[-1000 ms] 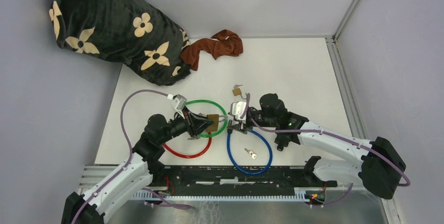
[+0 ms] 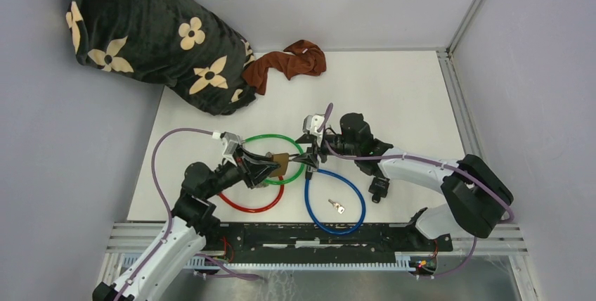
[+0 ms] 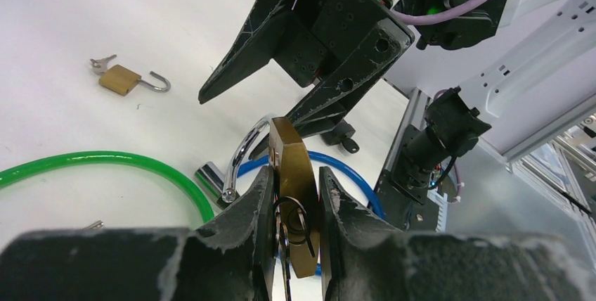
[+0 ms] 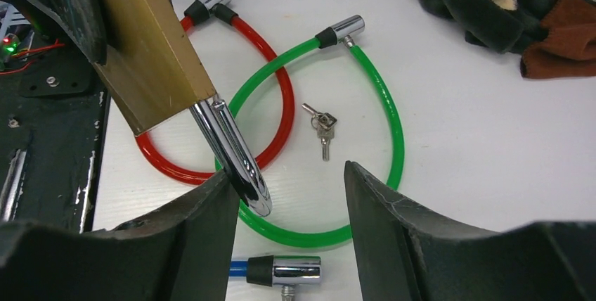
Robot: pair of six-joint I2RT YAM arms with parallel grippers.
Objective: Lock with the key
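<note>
A brass padlock point(image 2: 281, 166) is held in the air by my left gripper, shut on its body. Its silver shackle point(image 3: 247, 148) points toward the other arm. A ring with thin metal pieces point(image 3: 299, 225) hangs at the padlock's near side, partly hidden by the fingers. My right gripper is part open, with the shackle's end point(image 4: 258, 201) reaching between its fingers, close to the left one. Whether they touch is unclear, and so is whether the shackle is fully seated.
Below lie red point(image 4: 287, 104), green point(image 4: 395, 125) and blue point(image 2: 363, 206) cable locks. Small keys point(image 4: 324, 124) rest inside the green loop, another key point(image 2: 337, 206) inside the blue. A second padlock point(image 3: 119, 80) lies with its shackle open. Brown cloth point(image 2: 288, 64) sits at the back.
My right gripper has moved left, its fingers coming around the shackle, and its arm now covers the loose padlock from above. The left gripper and held padlock have shifted slightly left.
</note>
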